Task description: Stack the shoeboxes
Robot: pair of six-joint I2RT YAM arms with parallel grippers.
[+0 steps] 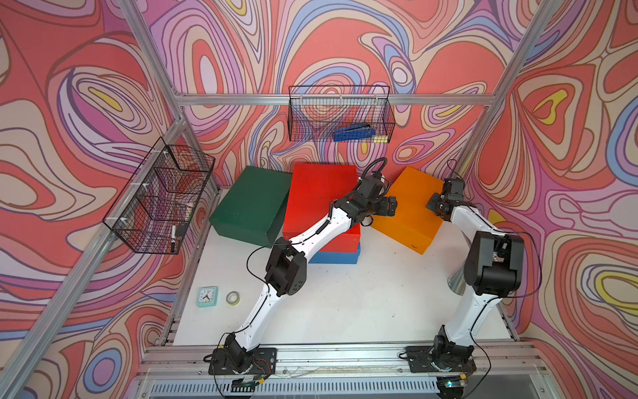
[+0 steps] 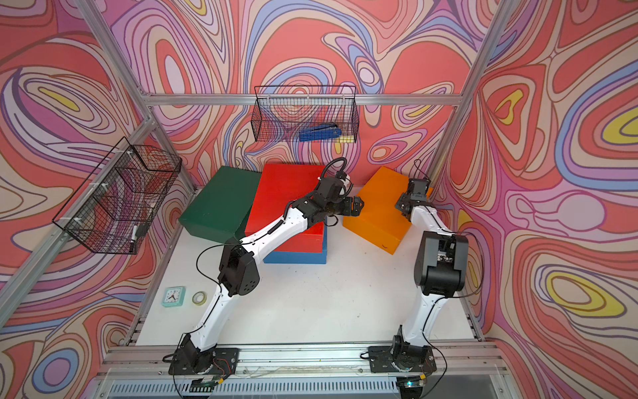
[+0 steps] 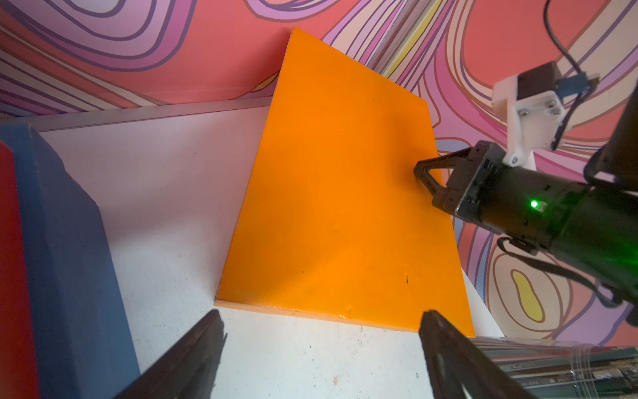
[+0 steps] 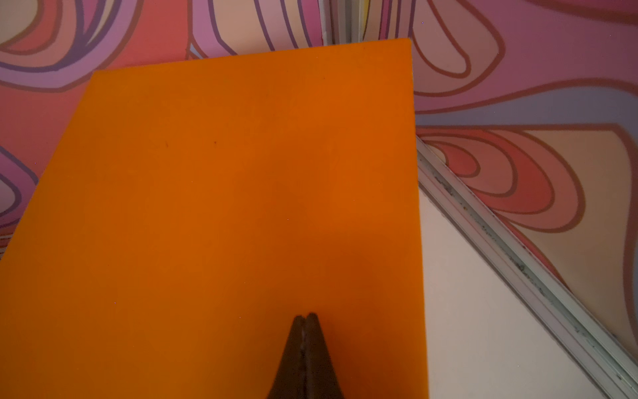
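Observation:
A red shoebox [image 1: 322,193] rests on top of a blue shoebox [image 1: 337,257] at the back middle of the table. The green shoebox [image 1: 249,202] stands to their left. Turned at an angle, an orange shoebox [image 1: 408,202] lies at the back right. My left gripper is open between the red and orange boxes, its fingers well apart with nothing between them. My right gripper is shut, its fingertips together over the orange top near the right edge; whether they touch it, I cannot tell.
A small teal clock [image 1: 207,296] and a tape roll [image 1: 232,298] sit at the front left. A metallic cup [image 1: 456,282] stands partly behind the right arm. Wire baskets [image 1: 341,119] hang at the back and left. The front middle of the table is clear.

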